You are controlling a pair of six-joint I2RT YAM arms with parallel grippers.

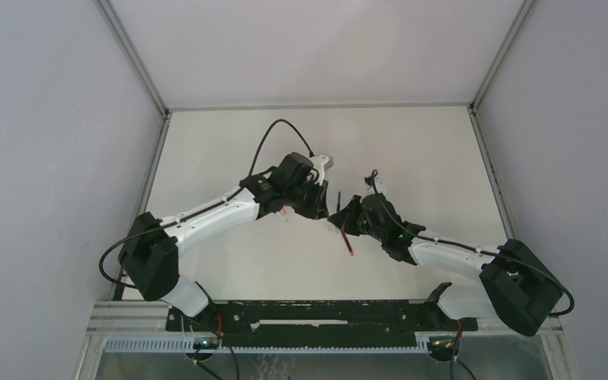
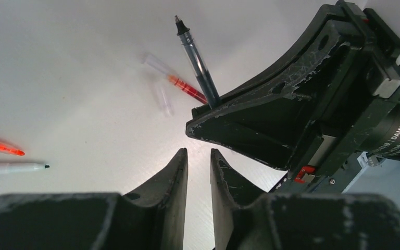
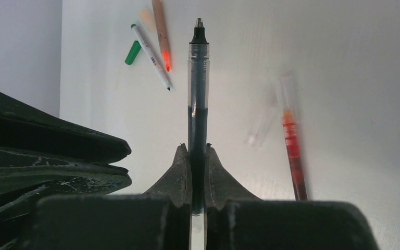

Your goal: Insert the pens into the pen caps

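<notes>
A dark gel pen (image 3: 198,83) stands point up in my right gripper, which is shut on it. My left gripper is part open with nothing visible between its fingers, close beside the right gripper in the top view. On the table, a red-and-black pen (image 3: 295,156) lies with a clear section at one end, and a clear cap-like piece (image 2: 163,99) lies beside it. An orange pen (image 2: 2,147), a white pen (image 2: 10,169) and a green cap (image 3: 133,52) lie further off.
The two arms meet over the middle of the white table (image 1: 419,134), hiding part of what lies beneath. The back and right of the table are clear. Walls stand at both sides and at the back.
</notes>
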